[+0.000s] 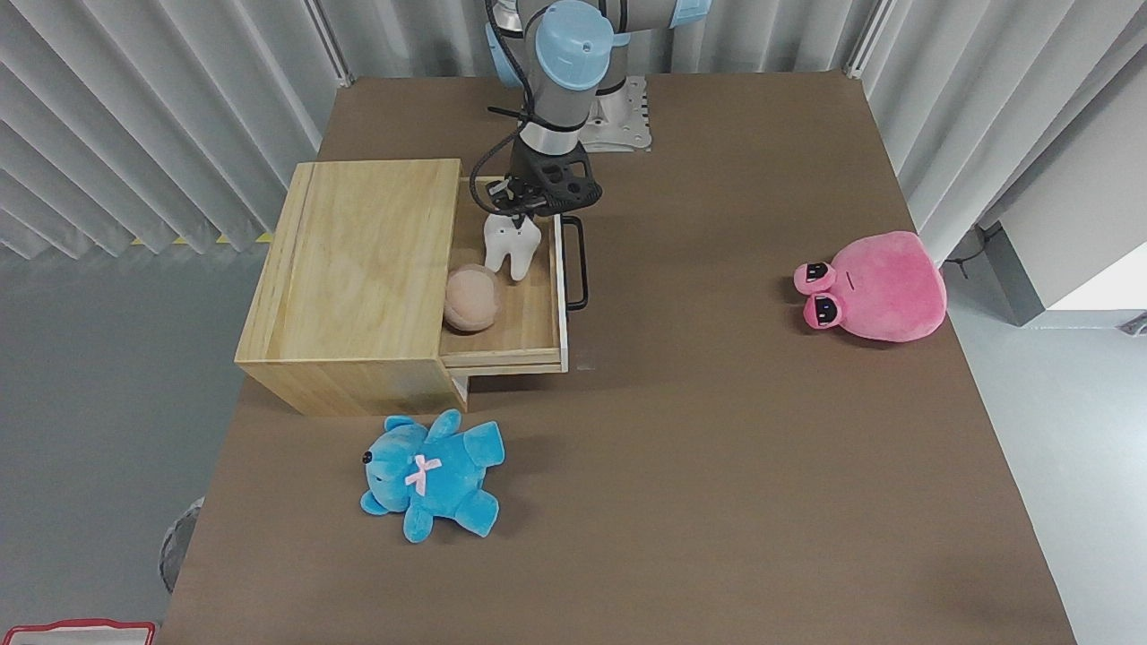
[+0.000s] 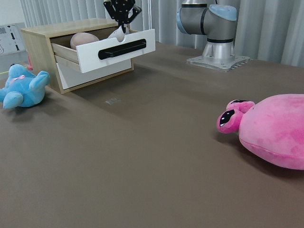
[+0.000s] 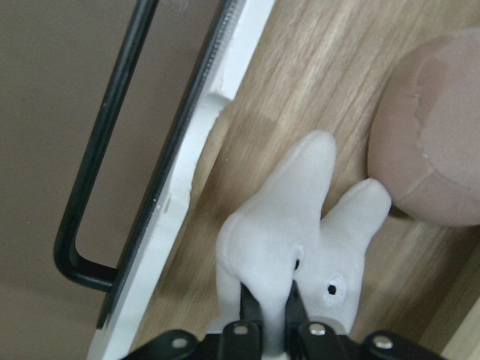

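A white rabbit-like plush (image 1: pixel 511 245) sits in the pulled-out drawer (image 1: pixel 511 349) of a wooden cabinet (image 1: pixel 347 269), with my gripper over it and shut on its top part, as the wrist view shows. A beige round plush (image 1: pixel 470 297) lies beside it in the drawer. In the left view my gripper (image 2: pixel 122 23) hangs just above the drawer front, partly hiding the white rabbit-like plush. A black handle (image 3: pixel 97 150) runs along the drawer front.
A blue bear (image 1: pixel 441 478) lies on the brown table below the cabinet. A pink plush (image 1: pixel 887 290) sits at the right. The table's middle is clear.
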